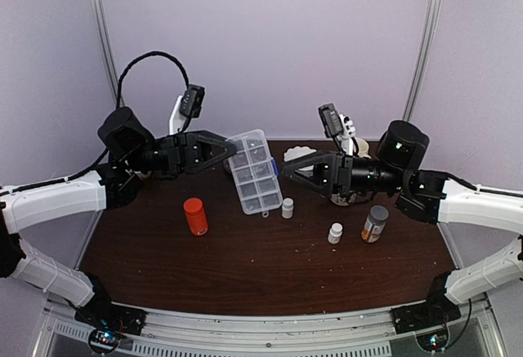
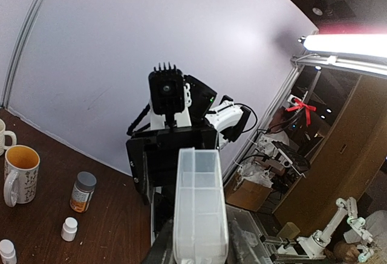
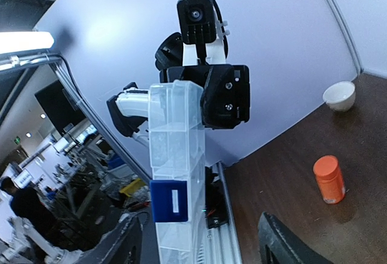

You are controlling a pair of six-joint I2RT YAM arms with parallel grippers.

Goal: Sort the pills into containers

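Note:
A clear pill organizer (image 1: pixel 255 173) with several compartments hangs tilted above the table, held at its upper left edge by my left gripper (image 1: pixel 232 146), which is shut on it. In the right wrist view its blue latch (image 3: pixel 170 201) faces me. My right gripper (image 1: pixel 288 169) is just right of the organizer, its fingers (image 3: pixel 281 243) spread with a gap and not gripping it. On the table stand an orange-red bottle (image 1: pixel 195 216), two small white bottles (image 1: pixel 287 207), and a grey-lidded bottle (image 1: pixel 375 223). No loose pills can be made out.
A patterned mug (image 2: pixel 22 173) with an orange inside stands at the back right, partly behind my right arm in the top view. A small white bowl sits at the back left. The front of the table (image 1: pixel 253 279) is clear.

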